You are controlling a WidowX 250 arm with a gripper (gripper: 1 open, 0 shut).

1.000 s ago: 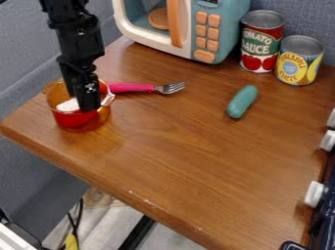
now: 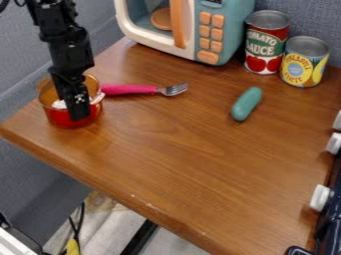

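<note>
My black gripper (image 2: 78, 100) reaches down into a red-orange pot (image 2: 75, 117) at the left of the table, its fingers partly over a white thing inside the pot, which is mostly hidden. I cannot make out whether the fingers are open or shut on it. A pink fork (image 2: 138, 90) lies just to the right of the pot, its tines pointing right.
A toy microwave (image 2: 188, 25) stands at the back, beside a tomato can (image 2: 265, 45) and a yellow can (image 2: 305, 64). A green oblong object (image 2: 246, 104) lies at the right. A dark appliance (image 2: 324, 214) edges the right. The middle is clear.
My gripper has shifted slightly to the left, and the pot has moved with it. The other objects stand where they were.
</note>
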